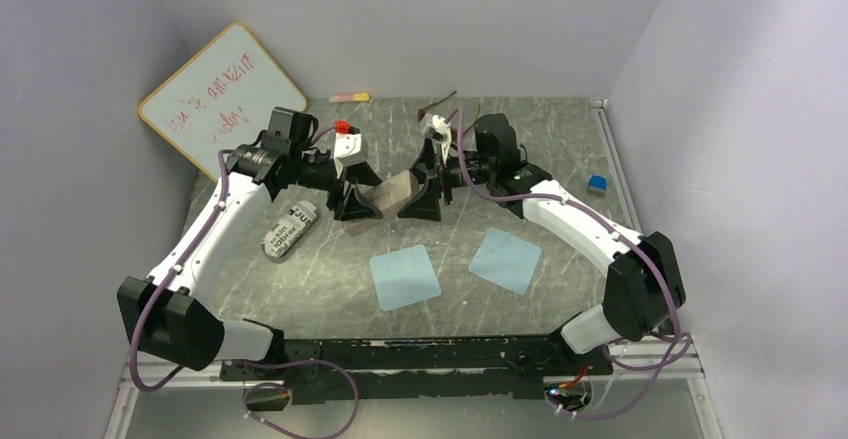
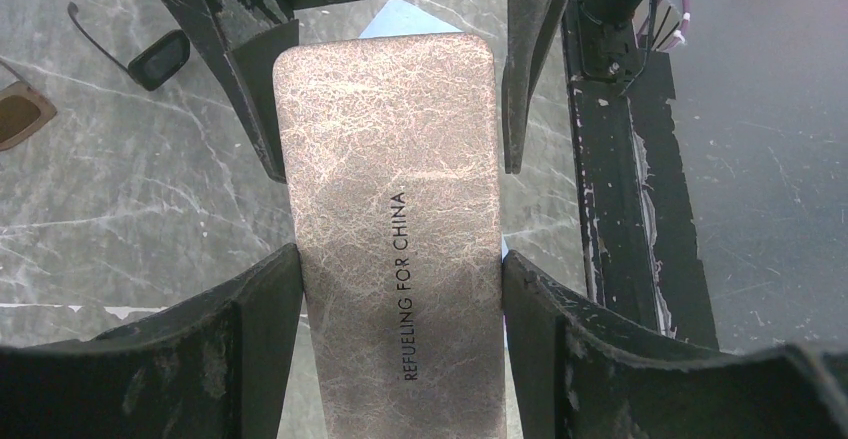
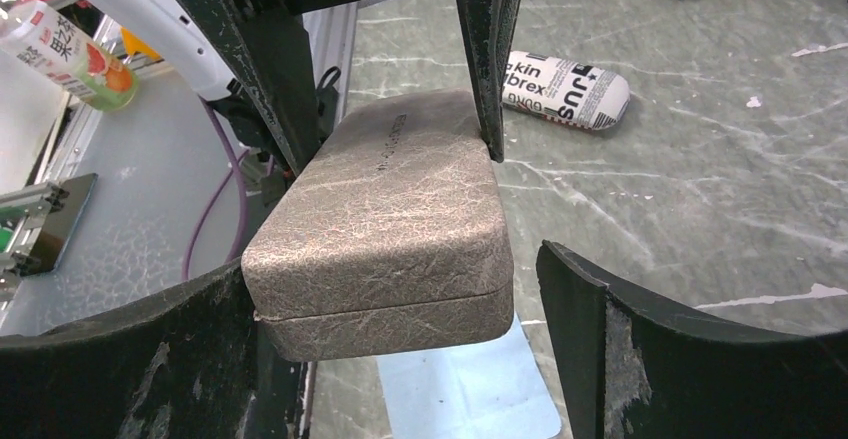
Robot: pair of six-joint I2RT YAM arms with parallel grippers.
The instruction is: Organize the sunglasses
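A beige sunglasses case [image 1: 389, 195] [image 2: 395, 129] [image 3: 378, 259], closed and lettered "REFUELING FOR CHINA", is held in the air at the middle between both grippers. My left gripper [image 1: 356, 199] has its fingers against both long sides of the case. My right gripper [image 1: 428, 195] is round the case's other end; in the left wrist view its fingers stand at either side, at least one seemingly a little apart from it. Sunglasses [image 2: 158, 59] and a brown pair [image 2: 25, 114] lie on the table in the left wrist view.
Two blue cloths [image 1: 405, 278] [image 1: 505, 261] lie at the front. A printed cylindrical case [image 1: 290, 229] lies left, a whiteboard [image 1: 222, 94] leans at the back left, and a small blue object [image 1: 597, 184] sits right. The front middle table is otherwise clear.
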